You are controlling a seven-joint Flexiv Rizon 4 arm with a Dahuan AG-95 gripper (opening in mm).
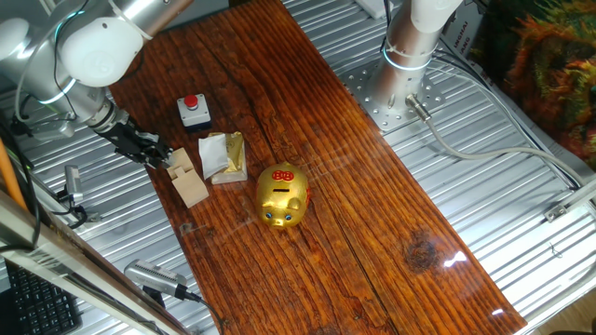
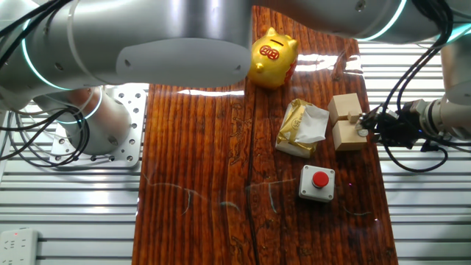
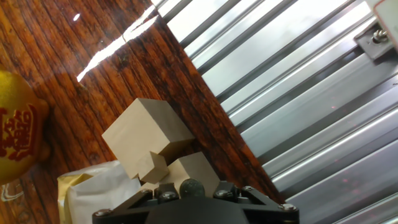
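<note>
Two pale wooden blocks lie end to end near the table edge, with a small wooden piece at their join. In exterior view 2 the blocks are on the right of the table. My gripper reaches in from outside that edge, its tip close against the nearer block. At the bottom of the wrist view, the gripper has a dark rounded tip overlapping the near block. Whether its fingers are apart or together, or touching the wood, is not clear.
Beside the blocks lies a white-and-gold packet. A golden piggy bank stands further in, and a red-button box sits to one side. Much of the wooden table is bare. A grey device is outside the table edge.
</note>
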